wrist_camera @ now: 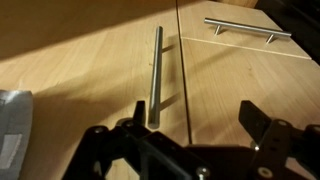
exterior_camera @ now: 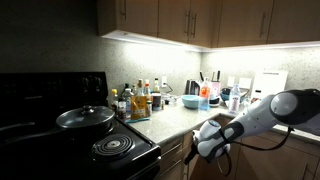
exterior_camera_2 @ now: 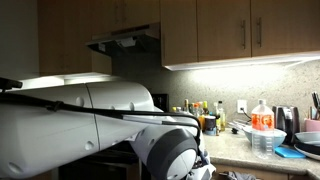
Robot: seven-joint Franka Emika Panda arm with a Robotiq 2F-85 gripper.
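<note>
In the wrist view a slim metal bar handle (wrist_camera: 156, 82) stands upright on a light wooden cabinet door (wrist_camera: 90, 70). My gripper is open, its dark fingers (wrist_camera: 122, 138) spread wide. The handle's lower end shows between them, nearer the left finger; whether either finger touches it I cannot tell. Another bar handle (wrist_camera: 248, 28) lies across a drawer front at the upper right. In exterior view 1 the gripper (exterior_camera: 189, 157) is small and dark, low in front of the cabinets below the counter.
Bottles (exterior_camera: 140, 101) crowd the counter (exterior_camera: 172, 122) beside the stove, where a lidded pan (exterior_camera: 84, 117) sits. A pale blue bowl (exterior_camera: 191, 101) stands farther back. In exterior view 2 a large bottle (exterior_camera_2: 262, 130) stands near the counter's front.
</note>
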